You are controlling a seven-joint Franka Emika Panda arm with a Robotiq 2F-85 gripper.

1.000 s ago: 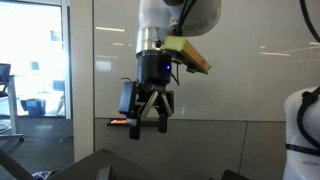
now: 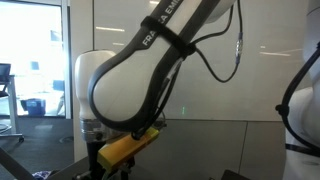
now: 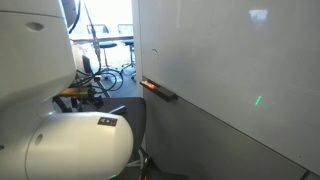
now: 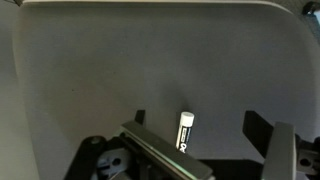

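Note:
In the wrist view my gripper is open, with its dark fingers point(image 4: 258, 130) set wide apart. A white marker-like stick point(image 4: 185, 130) with a pale cap and dark lettering lies on the dark grey surface point(image 4: 110, 60), seen between the two fingers. Its lower end is hidden behind a greyish bar point(image 4: 165, 152) that slants across the bottom; I cannot tell whether that bar is part of the gripper. In exterior view 1 the arm point(image 2: 150, 70) reaches down at the left and the fingertips are hard to make out.
A large whiteboard point(image 3: 230, 60) stands behind, with a small ledge point(image 3: 158, 91) at its lower left edge holding something dark and orange. The white lower part of my own arm stands at the right. Office chairs point(image 2: 8, 95) are visible through the glass at left.
The arm has come down and toward the left in exterior view 1, bringing the gripper from in front of the whiteboard to low near the bottom of the picture.

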